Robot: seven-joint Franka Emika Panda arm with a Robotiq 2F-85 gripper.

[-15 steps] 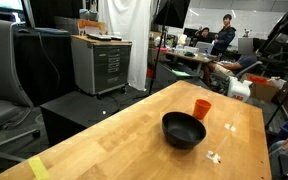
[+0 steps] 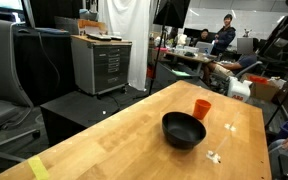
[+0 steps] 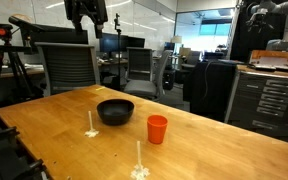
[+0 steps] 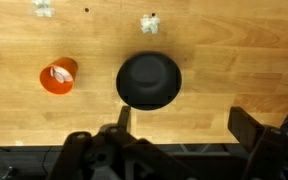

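A black bowl (image 4: 149, 80) sits on the wooden table, empty as far as it shows. To its left in the wrist view is an orange cup (image 4: 58, 75) with something white inside. Two small white pieces lie near the top edge there: one piece (image 4: 150, 23) above the bowl, another (image 4: 44, 8) in the corner. From the side, a thin white piece (image 3: 139, 162) seems to stand upright on a small base. High above the table, my gripper is open, its fingers wide apart and nothing between them.
Much of the wooden table (image 2: 99, 150) is bare, including a broad stretch away from the cup and bowl. Office chairs (image 3: 69, 65) and a grey drawer cabinet (image 3: 264, 100) stand beyond the table.
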